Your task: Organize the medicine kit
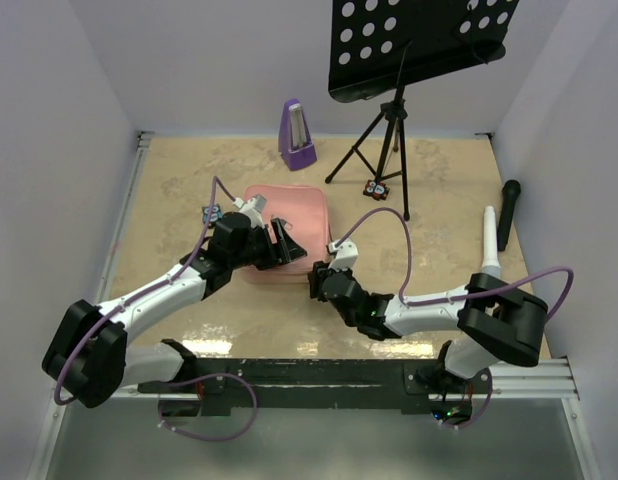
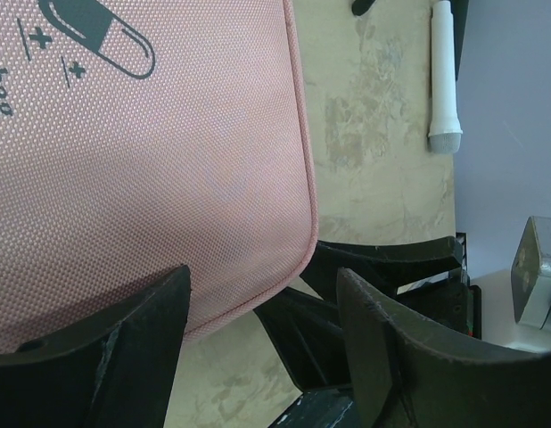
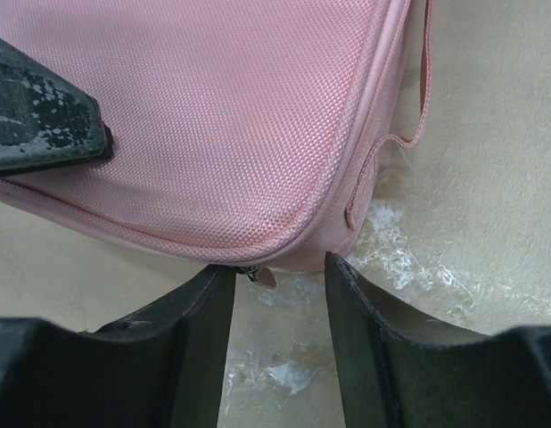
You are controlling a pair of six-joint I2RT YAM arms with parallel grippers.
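A pink medicine bag (image 1: 294, 210) with printed pill drawing (image 2: 115, 40) lies at the middle of the table. My left gripper (image 1: 284, 245) hangs over its front part, fingers apart, with bag fabric beneath. My right gripper (image 1: 319, 280) is at the bag's front right corner; in the right wrist view its fingers stand apart just below the rim, near a small zipper pull (image 3: 261, 275). Whether either touches the fabric I cannot tell.
A purple metronome (image 1: 296, 140) and a black music stand (image 1: 399, 120) stand at the back. A white microphone (image 1: 490, 240) and a black one (image 1: 507, 210) lie at the right. The front left table is clear.
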